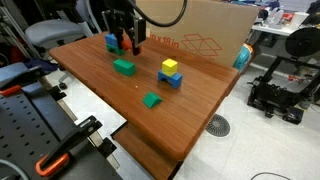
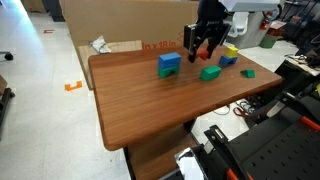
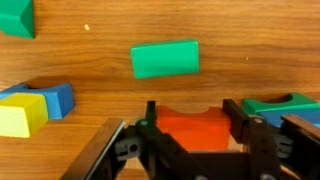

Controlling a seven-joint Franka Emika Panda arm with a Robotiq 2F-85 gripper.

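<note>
My gripper is shut on a red block (image 3: 195, 130), held above the wooden table. In the second exterior view the red block (image 2: 205, 54) shows between the dark fingers. A green rectangular block (image 3: 165, 59) lies flat on the table, just ahead of the gripper in the wrist view. To one side, a yellow block (image 1: 169, 67) rests on a blue arch-like block (image 1: 171, 79). On the other side stands a blue block (image 2: 169, 60) on top of a green one (image 2: 166, 71). A green triangular piece (image 1: 152, 100) lies by itself.
The wooden table (image 2: 130, 105) has wide bare room away from the blocks. A large cardboard panel (image 1: 205, 30) stands behind it. Dark equipment with red-and-black clamps (image 1: 60, 150) is beside the table's near edge.
</note>
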